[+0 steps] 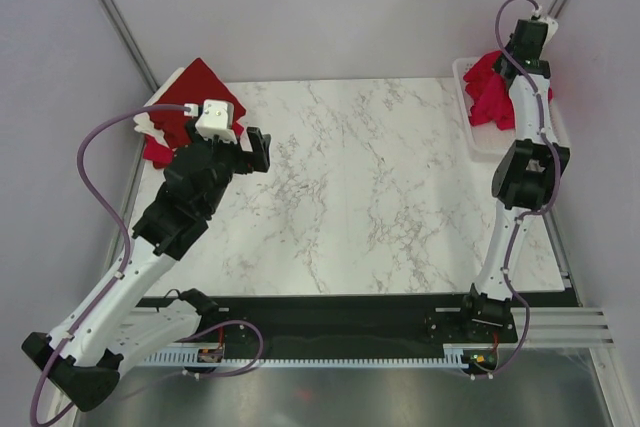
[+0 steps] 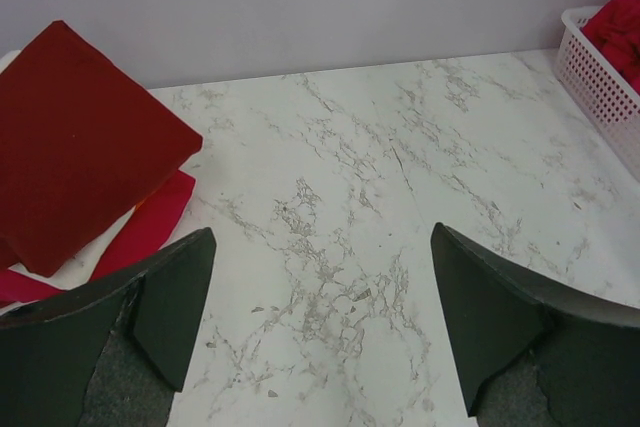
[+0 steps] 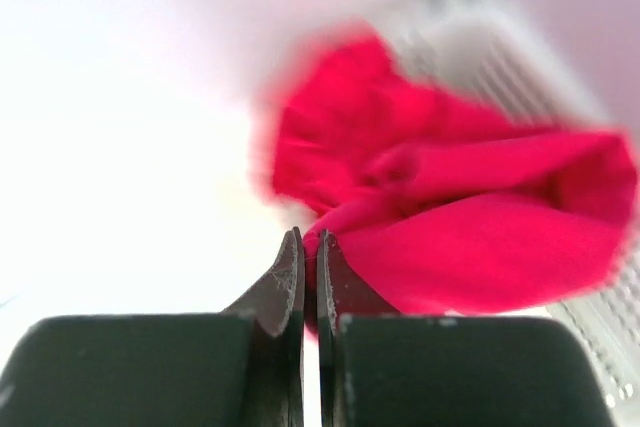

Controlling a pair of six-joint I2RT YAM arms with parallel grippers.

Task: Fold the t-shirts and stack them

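A red T-shirt lies in a white mesh basket (image 1: 479, 147) at the top right. My right gripper (image 1: 522, 65) is over the basket, shut on a red shirt (image 3: 470, 252), which rises between the finger tips in the blurred right wrist view. On the left, a folded dark-red shirt (image 2: 80, 137) lies on white and red folded cloth (image 2: 138, 235). My left gripper (image 1: 252, 150) stands open just right of that stack, above the table, nothing between its fingers.
The marble table (image 1: 350, 187) is clear in the middle and front. Pale walls (image 1: 340, 7) close in the back and both sides.
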